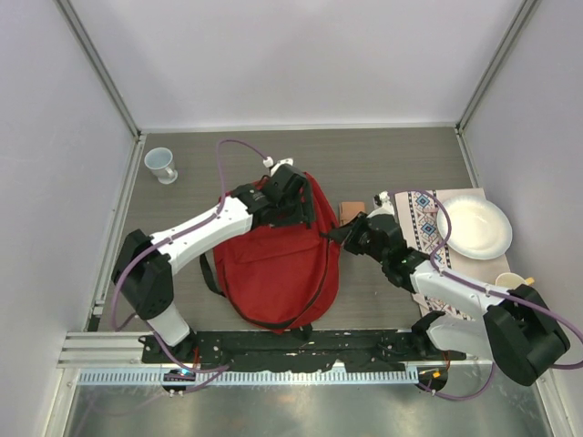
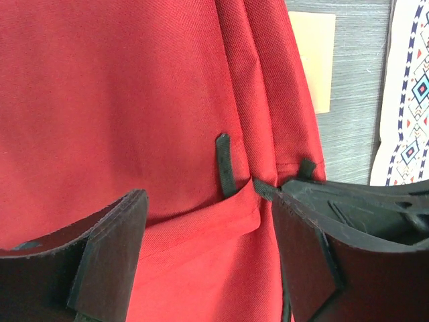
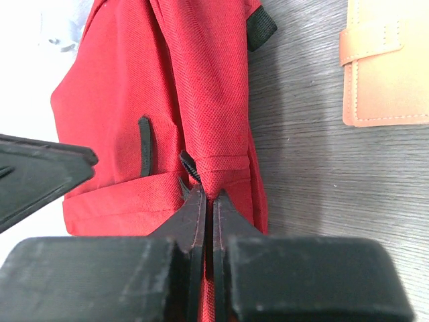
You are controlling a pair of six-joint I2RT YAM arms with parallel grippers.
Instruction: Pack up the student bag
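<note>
The red bag lies on the dark table, its pocket and black zipper tabs facing up. My left gripper hangs open over the bag's upper right part, near the pocket corner, with nothing held between its fingers. My right gripper is shut on the bag's right edge, a fold of red fabric pinched between its fingers.
A tan leather item lies just right of the bag. A patterned cloth with a white plate is at the right, a cup below it, and a glass stands at back left.
</note>
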